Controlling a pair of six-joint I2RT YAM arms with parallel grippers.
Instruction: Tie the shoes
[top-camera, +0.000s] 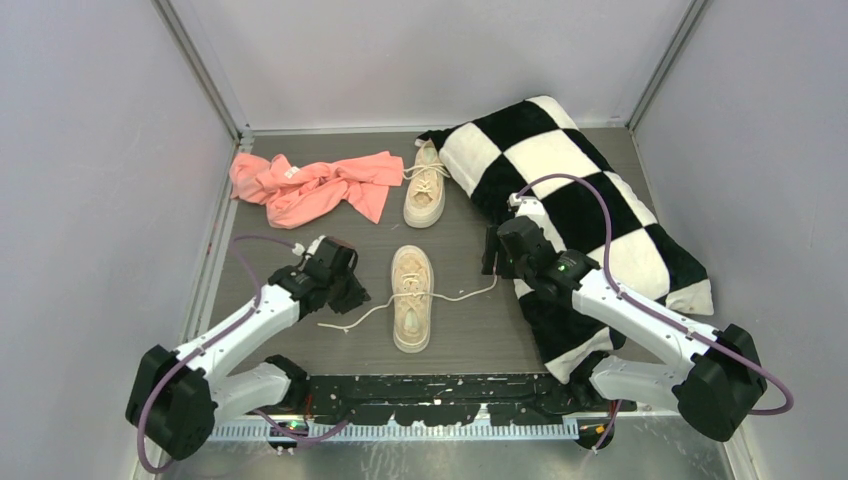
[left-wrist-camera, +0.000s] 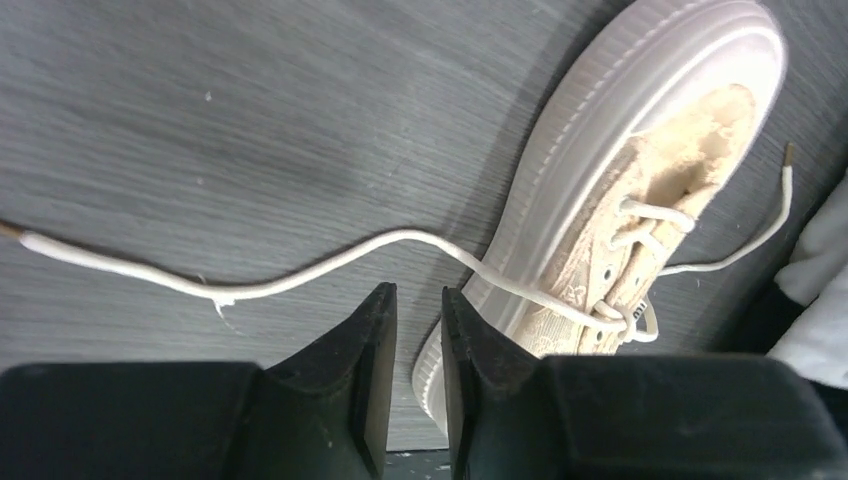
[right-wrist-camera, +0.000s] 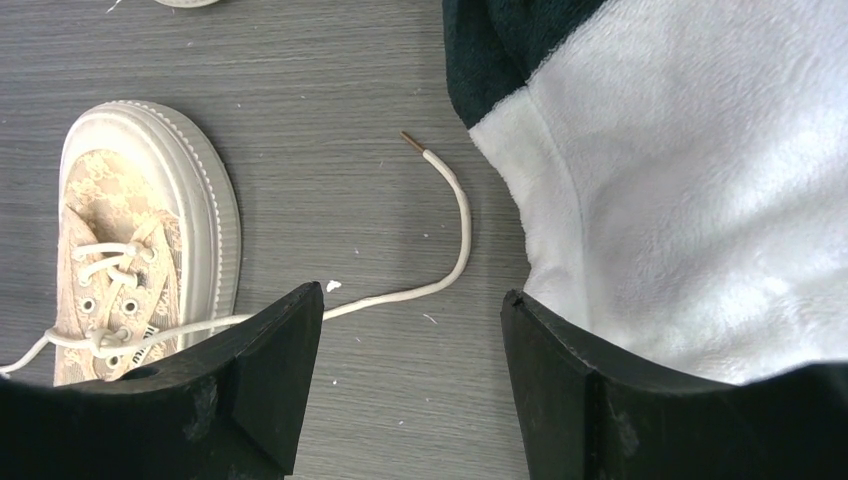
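A cream canvas shoe (top-camera: 411, 320) lies mid-table, its long loose lace (right-wrist-camera: 440, 280) stretched out to both sides. The second shoe (top-camera: 424, 200), also laced, is behind it. My left gripper hangs over the left stretch of lace beside the shoe, fingers part open with a narrow gap, nothing visibly held. My right gripper is open above the right lace end, right of the shoe, with nothing between its fingers.
A pink cloth (top-camera: 315, 185) lies at the back left. A black-and-white checkered cushion (top-camera: 550, 160) fills the right side, touching the rear shoe. Bare table shows around the front shoe.
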